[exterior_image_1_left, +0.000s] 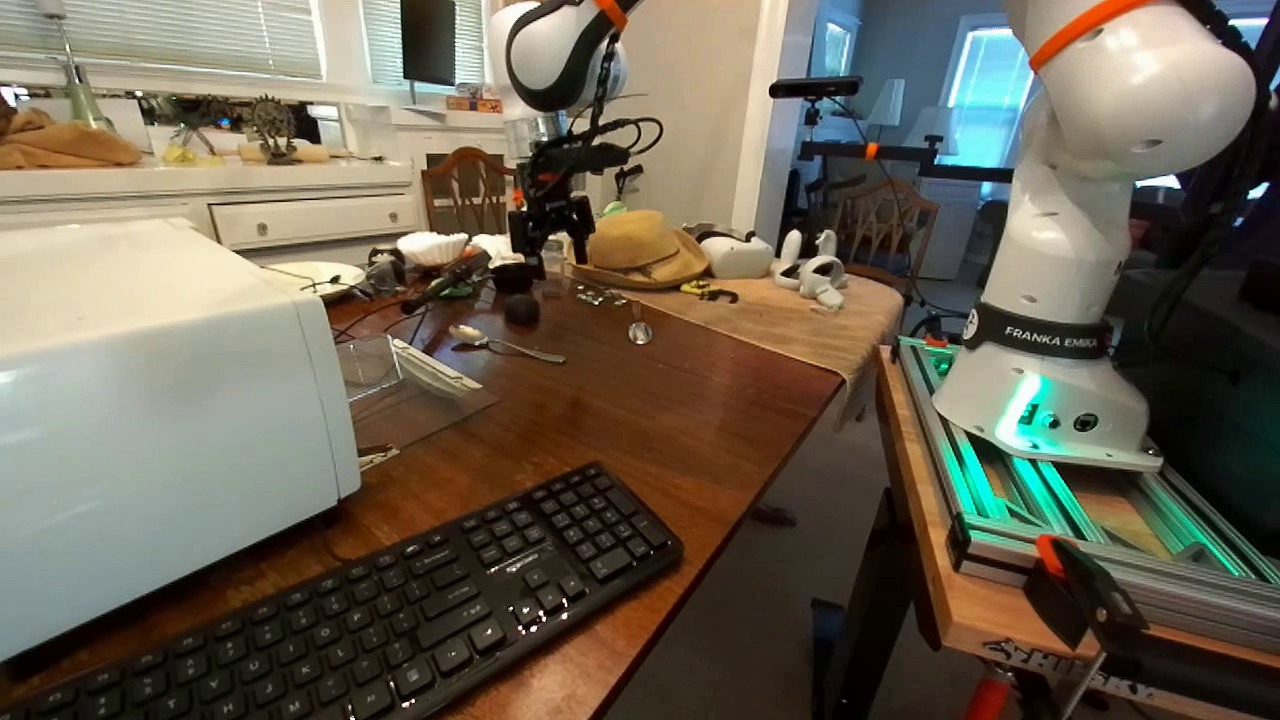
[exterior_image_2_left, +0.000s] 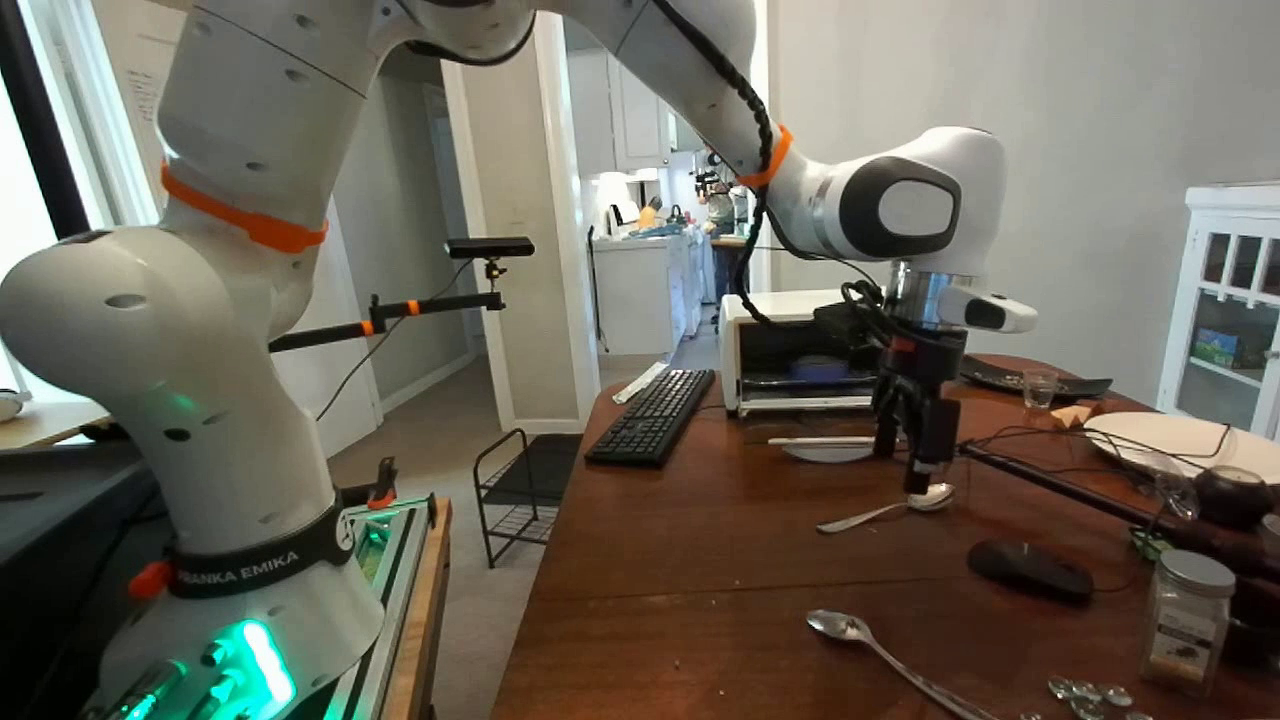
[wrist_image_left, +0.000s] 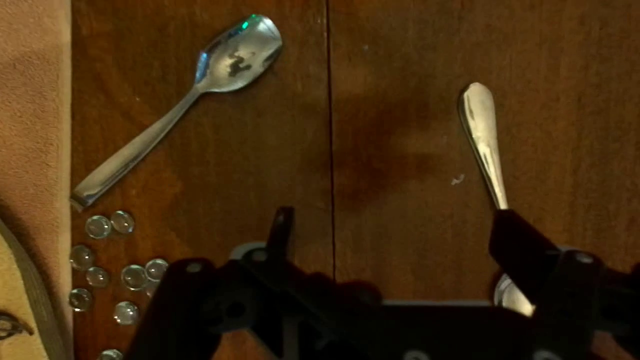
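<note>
My gripper is open above the wooden table, its fingers wide apart with nothing between them. In the wrist view, a silver spoon (wrist_image_left: 238, 57) lies at upper left, well away from the fingers. Another spoon's handle (wrist_image_left: 484, 129) runs under the right finger, which hides part of that spoon; a bit of its bowl shows below. Exterior view 2 has my gripper (exterior_image_2_left: 905, 466) over the table's far part, near one spoon (exterior_image_2_left: 888, 510), with the other spoon (exterior_image_2_left: 846, 626) closer to the camera. The gripper (exterior_image_1_left: 557, 250) also appears at the table's far end in exterior view 1.
Several clear glass beads (wrist_image_left: 133, 276) lie beside the upper-left spoon. A black mouse (exterior_image_2_left: 1029, 570), a lidded jar (exterior_image_2_left: 1188, 624), a white plate (exterior_image_2_left: 1200, 442) and cables crowd one side. The toaster oven (exterior_image_1_left: 168, 396) and keyboard (exterior_image_1_left: 480, 588) stand apart. Bare wood lies between the spoons.
</note>
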